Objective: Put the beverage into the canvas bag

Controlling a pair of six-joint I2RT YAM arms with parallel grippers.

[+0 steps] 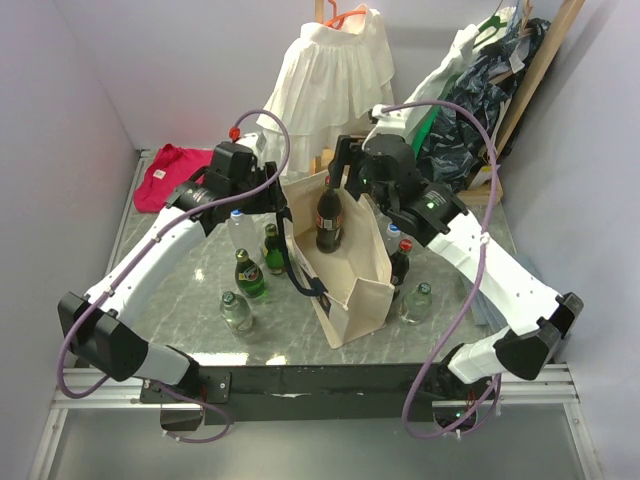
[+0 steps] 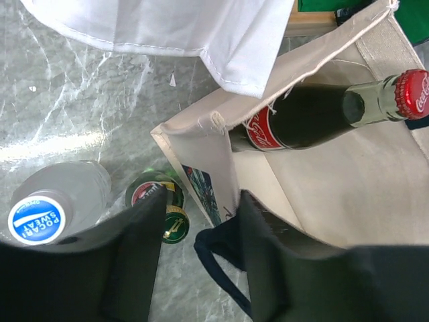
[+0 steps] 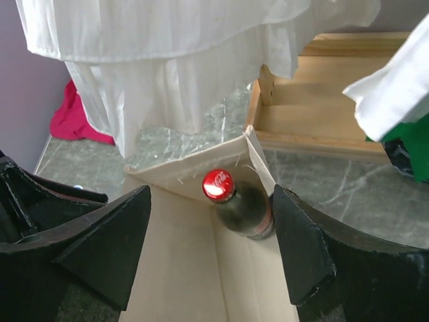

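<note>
A cola bottle with a red cap stands inside the cream canvas bag, near its back end; in the left wrist view the same bottle leans on the bag's inner wall. My left gripper is at the bag's left rim, its fingers apart, with the rim's corner and dark strap close to the right finger. Above the bag's right side, my right gripper is open, nothing held between its fingers; the bottle's cap shows below and beyond them.
Green bottles and a clear bottle stand left of the bag. Another cola bottle and a clear bottle are on its right. A white skirt hangs behind; a wooden tray lies at the back.
</note>
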